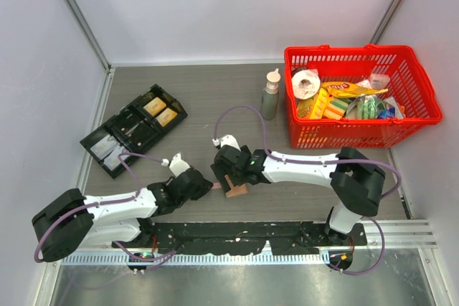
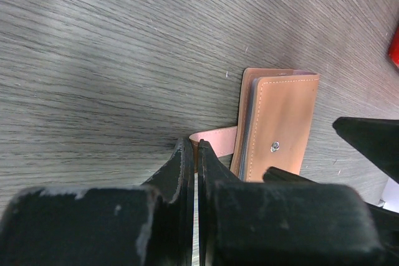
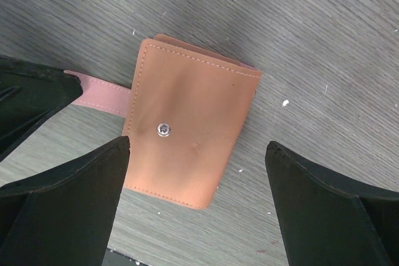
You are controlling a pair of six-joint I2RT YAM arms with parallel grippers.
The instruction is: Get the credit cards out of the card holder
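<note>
The tan card holder [image 3: 193, 116] lies on the table with its cover folded over and a metal snap on top. From its left edge a pink strap [image 2: 217, 139] sticks out, and my left gripper is shut on the strap's end. Wide apart on both sides of the holder stand the fingers of my right gripper, with neither one gripping it. Greyish inner layers [image 2: 250, 126] show along the holder's left side in the left wrist view; no separate card can be made out. From above, the right gripper partly covers the holder [image 1: 236, 190].
A red basket [image 1: 358, 134] full of goods stands at the back right, with a grey-green bottle [image 1: 270, 98] beside it. At the left lies a black compartment tray [image 1: 135, 128]. The table [image 1: 208, 91] behind the arms is bare only between the tray and the bottle.
</note>
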